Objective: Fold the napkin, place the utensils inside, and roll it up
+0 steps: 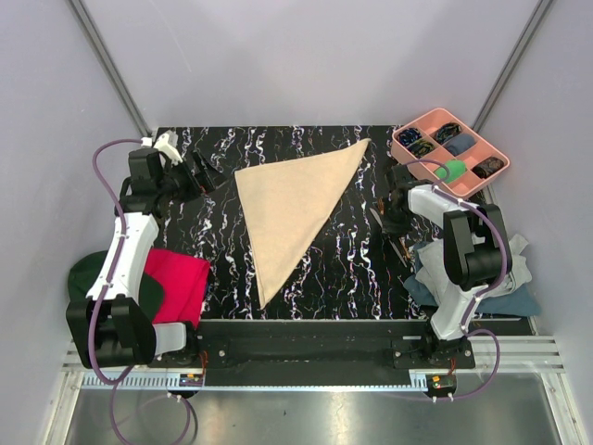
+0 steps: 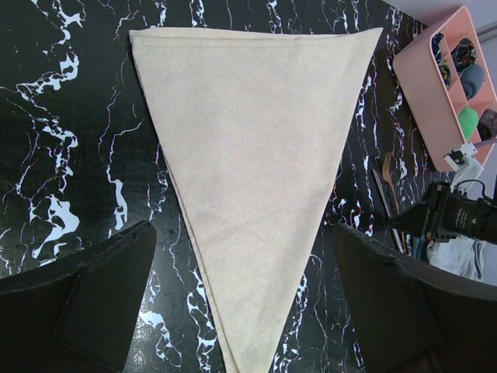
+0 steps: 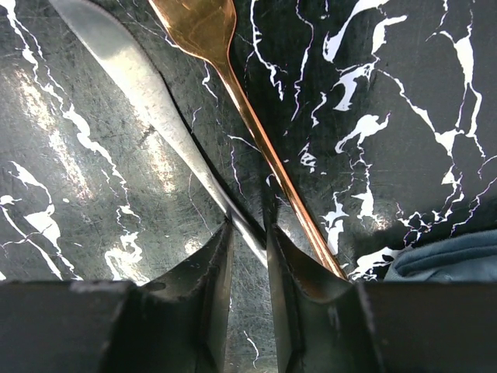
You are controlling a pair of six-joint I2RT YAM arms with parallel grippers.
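A cream napkin [image 1: 287,199], folded into a triangle-like shape, lies flat on the black marble mat. To its right lie a silver knife [image 3: 155,101] and a copper fork [image 3: 264,148], side by side. My right gripper is down over the knife's handle, fingers part open on either side of it; whether they touch it I cannot tell. My left gripper [image 1: 208,174] hangs open above the mat, left of the napkin, holding nothing.
A pink divided organiser [image 1: 417,120] stands at the back right. Grey and blue cloths [image 1: 505,292] lie at the front right, red and green cloths [image 1: 181,287] at the front left. The mat around the napkin is otherwise clear.
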